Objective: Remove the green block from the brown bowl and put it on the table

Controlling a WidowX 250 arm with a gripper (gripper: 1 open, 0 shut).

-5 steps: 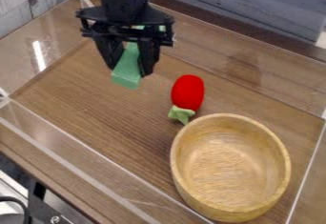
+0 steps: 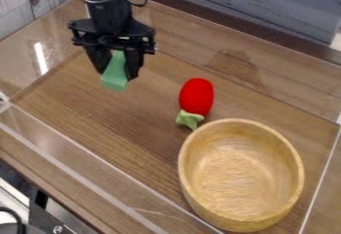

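Between the fingers of my black gripper is the green block, gripped and tilted, at the upper left of the camera view. The gripper is shut on it. Whether the block's lower end touches the wooden table or hangs just above it I cannot tell. The bowl, yellowish tan, stands at the lower right, well away from the block, and is empty.
A red strawberry-like toy with a green top lies on the table between the gripper and the bowl. Bare table surrounds the block to the left and front. Pale walls border the table at the back.
My gripper has moved left, away from the bowl and the red toy, and the green block has gone with it. The bowl and red toy have stayed put.
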